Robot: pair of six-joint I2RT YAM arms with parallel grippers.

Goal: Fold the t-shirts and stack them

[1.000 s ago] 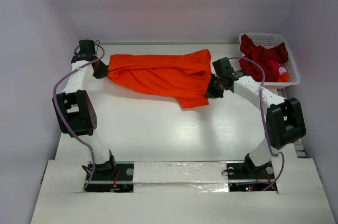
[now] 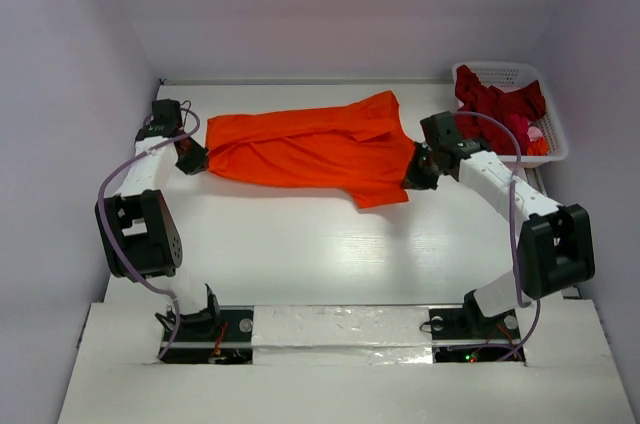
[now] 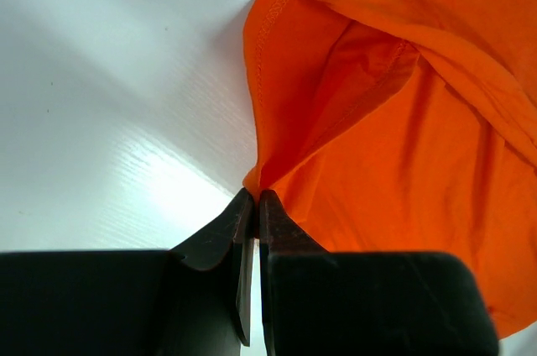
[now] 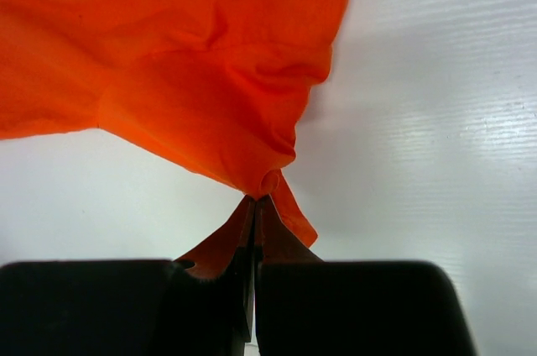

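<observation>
An orange-red t-shirt point(image 2: 300, 149) stretches across the back half of the table, its far part doubled over in a long fold. At its left end my left gripper point(image 2: 204, 159) is shut on the cloth; in the left wrist view the fabric point(image 3: 285, 112) runs to a point between the fingertips. My right gripper point(image 2: 412, 182) is shut at the shirt's right end, where the right wrist view shows gathered cloth point(image 4: 252, 150) pinched at the tips and a small flap point(image 4: 294, 217) hanging beside them. The near edge stretches between both grippers, with a sleeve drooping near the right one.
A white basket point(image 2: 557, 134) at the back right holds dark red point(image 2: 495, 104), pink and orange cloths. The front half of the white table point(image 2: 300, 254) is bare. Walls rise at the left, back and right.
Both grippers have moved toward the front of the table, the right one also to the right. The shirt's near edge came along and now runs straighter, while its far edge shifted slightly forward at the left.
</observation>
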